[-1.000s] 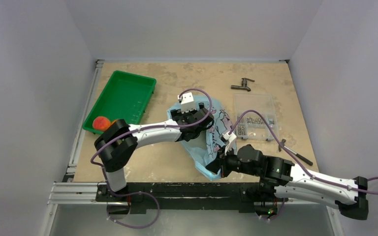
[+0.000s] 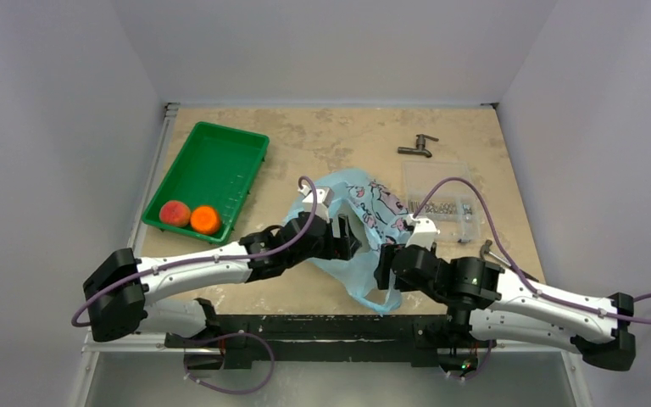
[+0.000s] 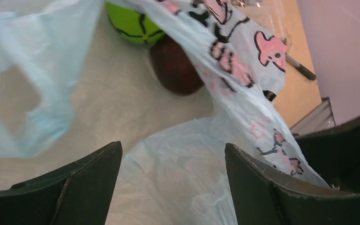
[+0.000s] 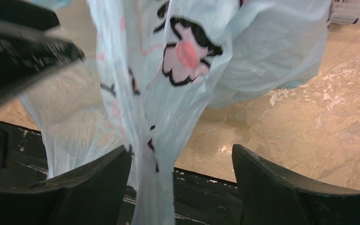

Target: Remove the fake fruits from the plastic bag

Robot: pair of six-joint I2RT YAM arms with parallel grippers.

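The light blue plastic bag [image 2: 356,271] with a pink cartoon print lies in the centre. In the left wrist view a dark red fruit [image 3: 175,65] and a green striped fruit [image 3: 130,21] sit inside it. My left gripper is open over the bag's opening, clear of the fruits. My right gripper is open at the bag's front edge, a strip of bag hanging between its fingers. A peach [image 2: 174,213] and an orange [image 2: 205,220] lie in the green tray [image 2: 205,148] at left.
A metal faucet [image 2: 415,149] is at the back right. A clear compartment box [image 2: 441,178] of small hardware and a hammer [image 2: 517,270] lie on the right. The back of the table is mostly clear.
My left arm has drawn back toward the front and left over the bag. My right gripper has turned and shifted slightly, its fingers now apart around the bag's edge.
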